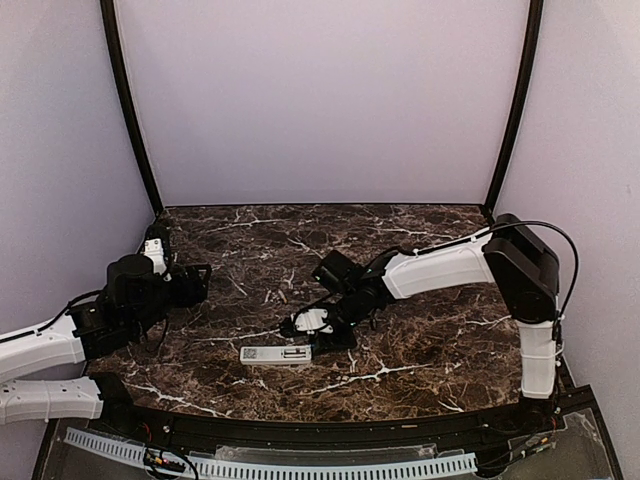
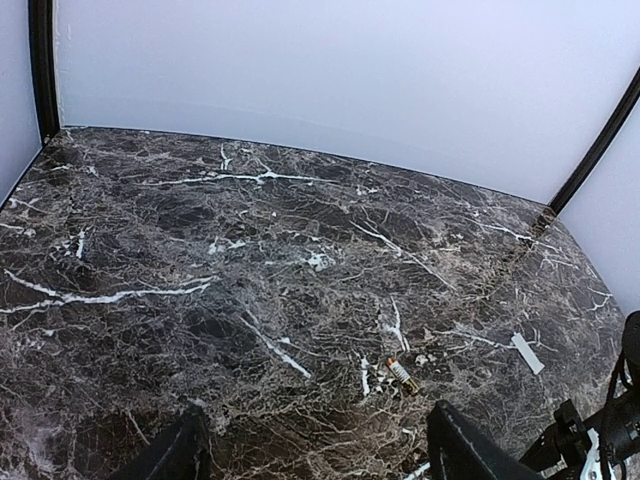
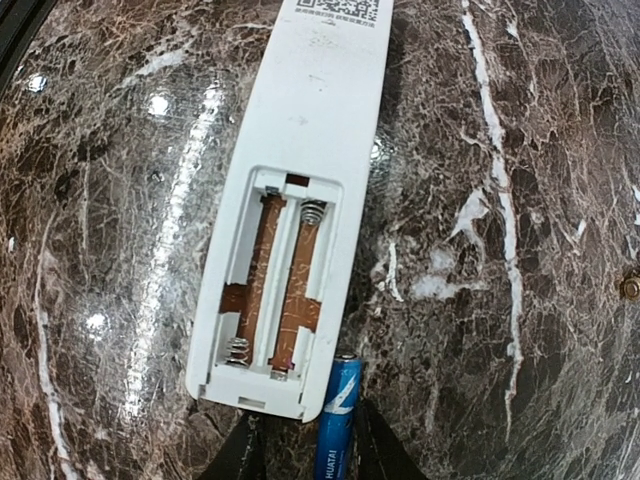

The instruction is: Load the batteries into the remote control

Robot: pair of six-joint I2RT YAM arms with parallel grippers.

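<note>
The white remote control lies on the marble table, its battery bay uncovered and empty, with springs showing. A blue battery rests against the bay end of the remote, on its right side in the right wrist view. My right gripper is around this battery with its fingers apart; the battery sits closer to the right-hand finger. An orange-and-black battery lies alone farther back on the table. At the left side, my left gripper is open above the table, empty.
The dark marble table is otherwise clear at the back and on the right. My right arm reaches across the table from the right. A white perforated rail runs beyond the front edge.
</note>
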